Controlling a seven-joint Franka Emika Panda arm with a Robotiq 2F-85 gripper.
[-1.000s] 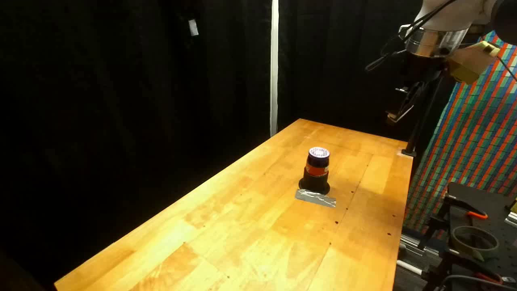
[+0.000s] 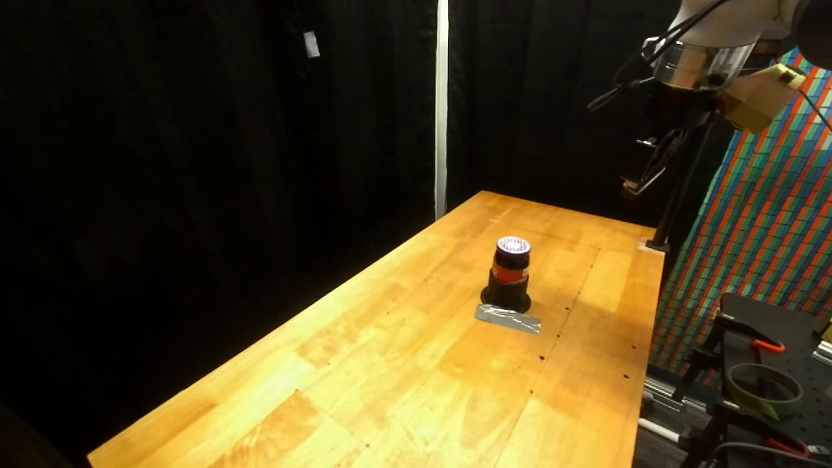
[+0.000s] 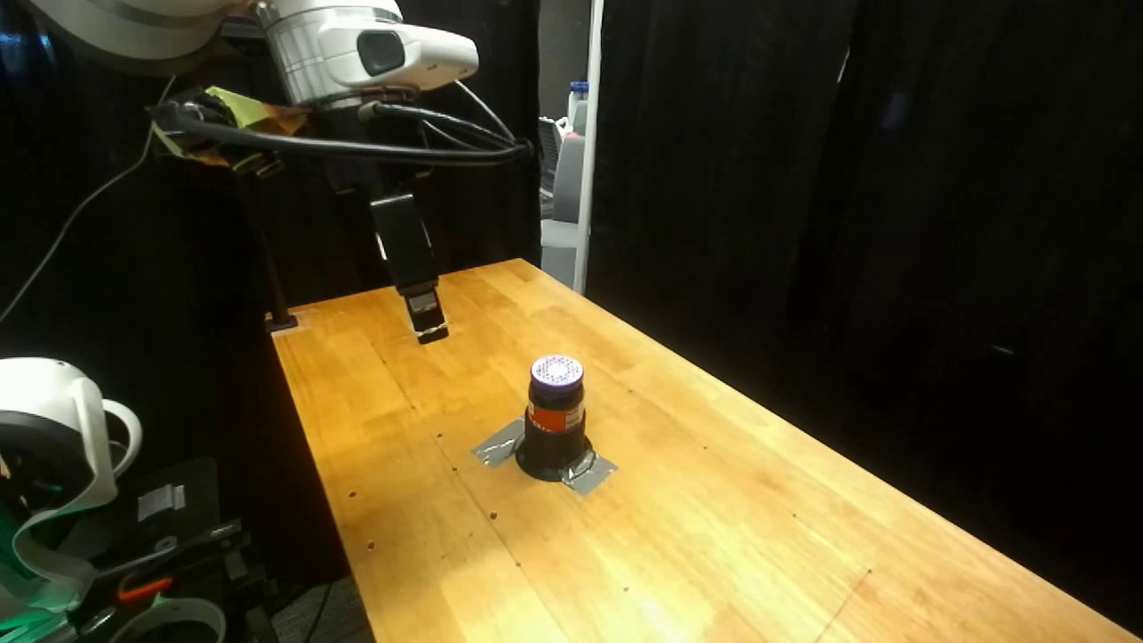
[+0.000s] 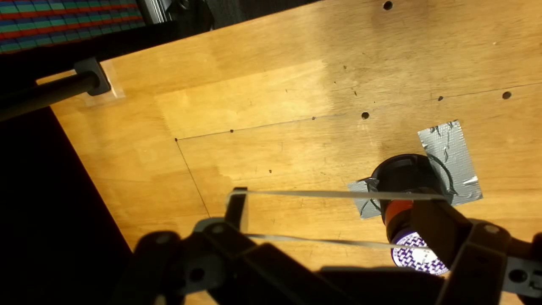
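A dark jar [image 2: 511, 274] with an orange-red label and a purple-and-white patterned lid [image 3: 557, 371] stands upright in a black round holder [image 3: 548, 459]. Strips of silver tape [image 4: 453, 160] fix the holder to the wooden table. My gripper is open, its two fingers far apart, with thin pale bands stretched between them. In the wrist view the right finger [image 4: 438, 223] covers part of the jar and holder. From the second exterior view, the gripper [image 3: 430, 334] hangs above the table's far end, apart from the jar.
Around the holder the wooden table [image 2: 374, 359] is bare. A black post [image 4: 91, 79] is fixed at its far corner. Beside the table, a dark side surface [image 2: 760, 343] carries a tape roll [image 2: 762, 389] and orange-handled tools. Black curtains hang behind.
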